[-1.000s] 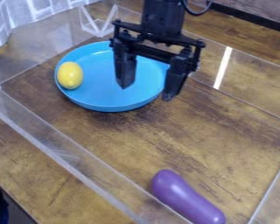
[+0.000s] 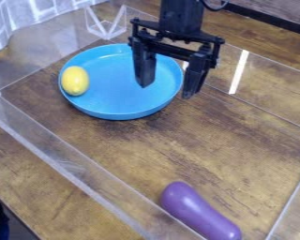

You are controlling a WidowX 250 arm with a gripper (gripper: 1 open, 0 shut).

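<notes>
My black gripper (image 2: 169, 73) hangs over the right part of a blue plate (image 2: 121, 94), its two fingers wide apart with nothing visible between them. A yellow oval object (image 2: 75, 81) sits at the left side of the plate. A purple eggplant-like object (image 2: 198, 208) lies on the wooden surface at the lower right, well apart from the gripper.
The wooden surface (image 2: 228, 141) is otherwise clear in the middle and right. Transparent walls or edges (image 2: 78, 178) run along the left and lower left.
My gripper has shifted slightly upward in the view. The plate, the yellow object and the purple object are unmoved.
</notes>
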